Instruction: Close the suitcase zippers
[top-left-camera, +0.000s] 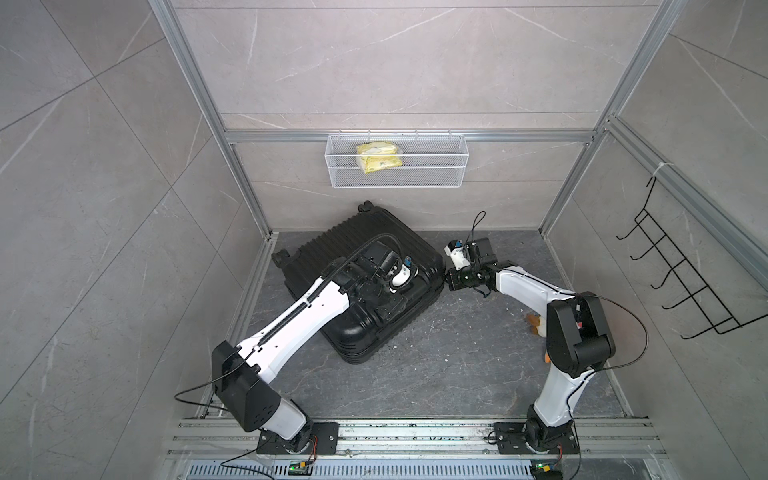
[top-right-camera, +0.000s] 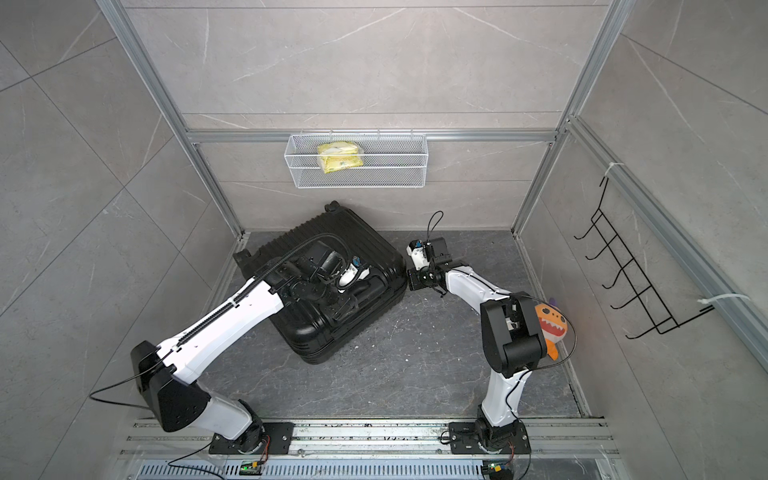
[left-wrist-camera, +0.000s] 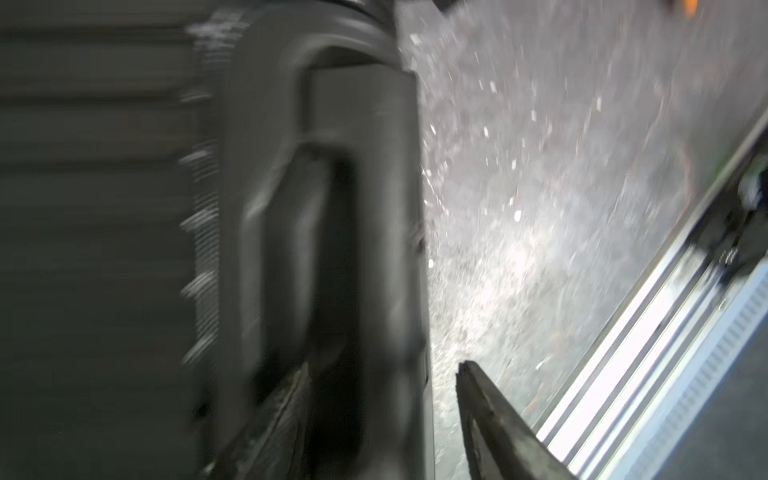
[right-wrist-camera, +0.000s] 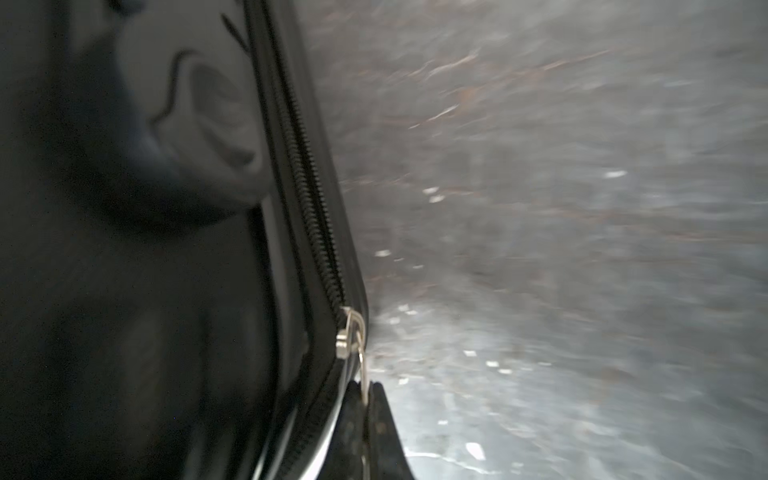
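Observation:
A black ribbed suitcase (top-left-camera: 344, 256) lies on the floor, turned at an angle. Along its side, in the right wrist view, runs a zipper (right-wrist-camera: 308, 184), its two rows of teeth parted above a metal slider (right-wrist-camera: 344, 340). A thin pull tab (right-wrist-camera: 364, 372) hangs from that slider, and its end is pinched by my right gripper, which is shut. My left gripper hovers over the suitcase's handle side with its fingers apart and nothing between them; the left wrist view is blurred.
An orange toy (top-right-camera: 552, 324) lies on the floor near the right wall, behind the right arm. A white wire basket (top-left-camera: 396, 172) hangs on the back wall and a black hook rack (top-left-camera: 680, 272) on the right. Bare floor (top-left-camera: 472, 360) lies in front of the suitcase.

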